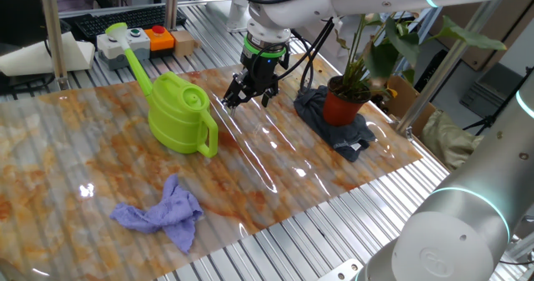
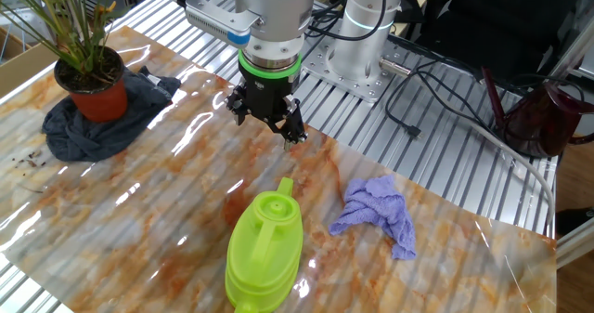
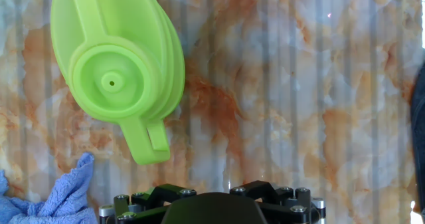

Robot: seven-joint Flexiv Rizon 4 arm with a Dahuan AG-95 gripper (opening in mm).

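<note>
A light-green watering can [image 1: 179, 114] stands upright on the marble-patterned sheet, and its handle [image 3: 147, 144] points toward my side in the wrist view. Above the sheet hangs my gripper [image 2: 266, 132], open, its fingers spread and nothing between them. It is apart from the can, off its handle end. A crumpled purple cloth [image 2: 376, 213] lies on the sheet near the can. On the other side, a potted plant in a reddish-brown pot [image 1: 340, 106] rests on a dark grey cloth [image 2: 70, 136].
A dark red kettle-like vessel [image 2: 543, 118] stands on the slatted metal table at the right. Behind the can's spout are a control box with buttons [image 1: 138, 43] and a keyboard [image 1: 108, 20]. Bare sheet lies between can and plant.
</note>
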